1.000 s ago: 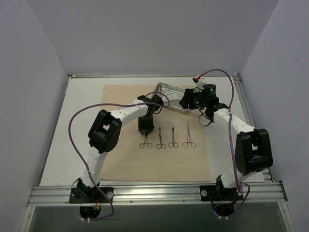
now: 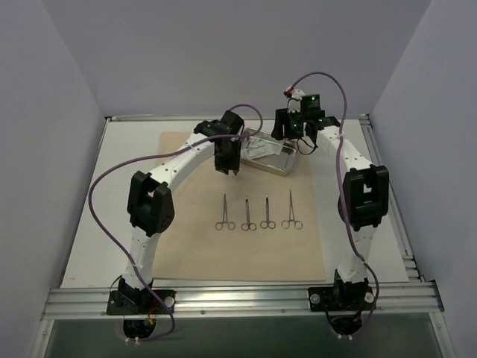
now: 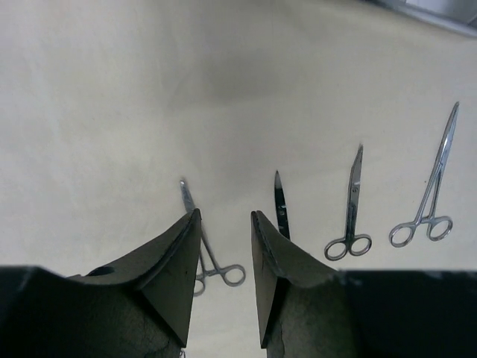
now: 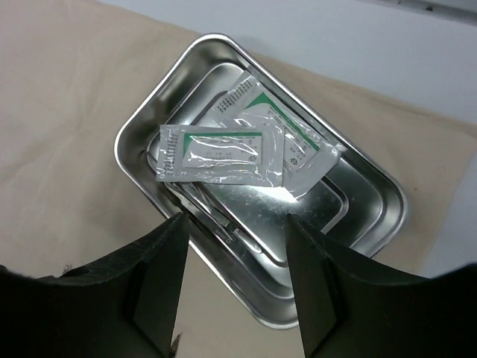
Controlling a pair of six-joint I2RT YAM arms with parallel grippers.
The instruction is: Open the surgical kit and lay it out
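Four instruments lie in a row on the beige cloth (image 2: 194,246): a forceps (image 3: 212,261) at left, two dark slim scissors (image 3: 280,201) (image 3: 353,194) in the middle, a clamp (image 3: 435,186) at right. My left gripper hangs above them, part open and empty. The steel tray (image 4: 365,216) holds two green-striped sealed packets (image 4: 216,156) with metal instruments partly hidden underneath. My right gripper is open above the tray.
White table margins (image 2: 104,224) border the cloth on both sides. The front part of the cloth is bare. Both arms reach toward the back, near the tray.
My left gripper has risen away from the leftmost forceps toward the back, leaving it lying on the cloth. My right gripper has moved back and left, over the tray.
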